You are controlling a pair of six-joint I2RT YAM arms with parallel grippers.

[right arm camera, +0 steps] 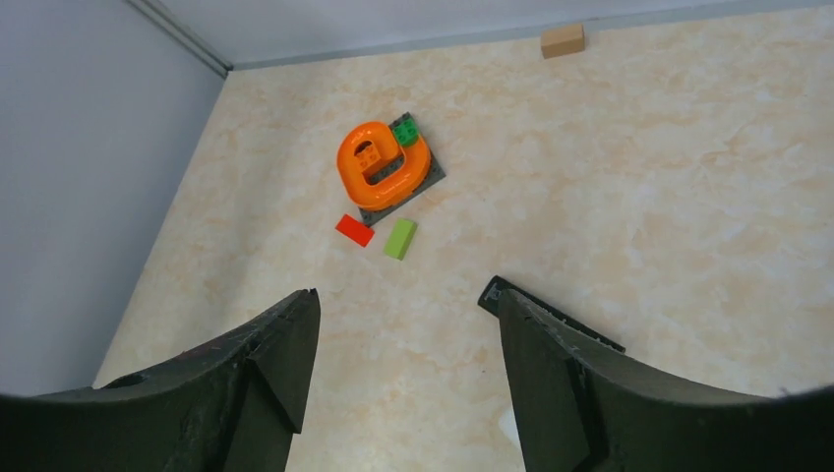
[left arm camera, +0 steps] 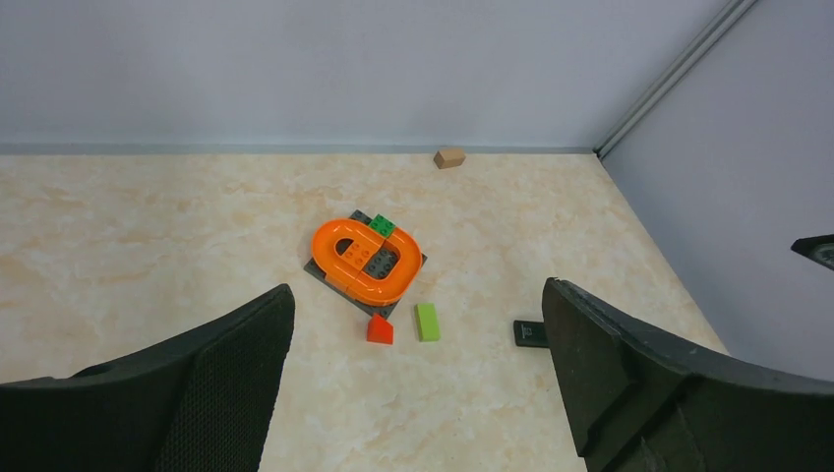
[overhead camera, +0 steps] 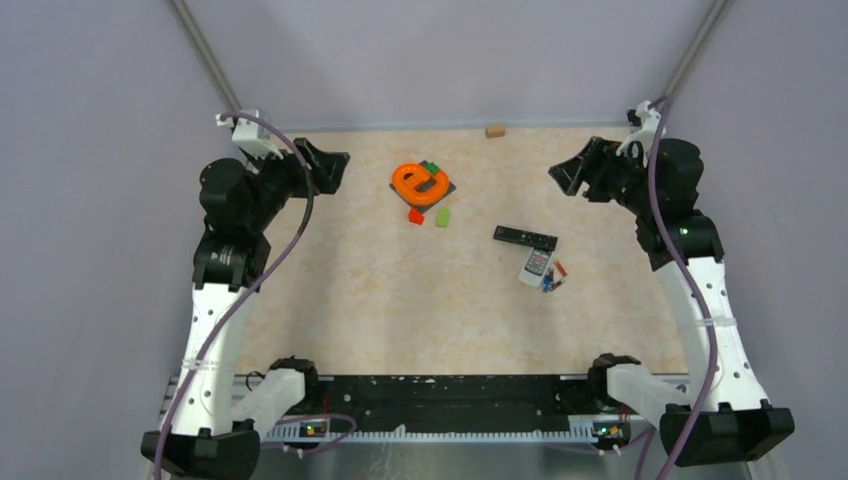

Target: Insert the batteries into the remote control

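On the table's right half lie a black remote (overhead camera: pixel 525 238), also partly visible in the right wrist view, and a white remote (overhead camera: pixel 535 267) just below it. Several small batteries (overhead camera: pixel 553 280), orange and blue, lie loose beside the white remote's right side; whether either battery compartment is open I cannot tell. My left gripper (overhead camera: pixel 330 166) is raised over the table's left side, open and empty. My right gripper (overhead camera: pixel 567 172) hangs above the right side, up and right of the remotes, also open with nothing between its fingers.
An orange ring-shaped piece (overhead camera: pixel 420 185) on a dark plate sits at back centre, with a red block (overhead camera: pixel 416 217) and a green block (overhead camera: pixel 442 218) in front. A tan block (overhead camera: pixel 495 131) stands at the back edge. The front and left of the table are clear.
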